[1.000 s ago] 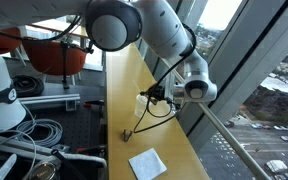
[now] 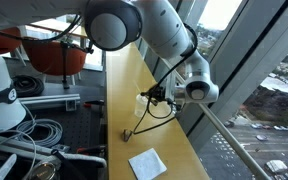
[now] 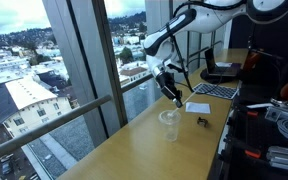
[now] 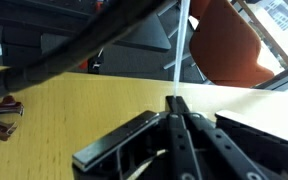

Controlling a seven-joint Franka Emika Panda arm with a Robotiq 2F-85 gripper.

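Observation:
My gripper is shut, its dark fingertips together at the lower right of the wrist view. A thin pale strip runs from the top of that view down to the fingertips. Whether it is held between them cannot be told. In exterior view 1 the gripper hangs low over the table, just beside a clear container. Exterior view 2 shows the gripper right above the clear container, close to its rim.
A small dark object and a white sheet lie on the yellow table. Orange chairs stand beyond the table. Windows line one side. The table's near part in exterior view 2 is clear.

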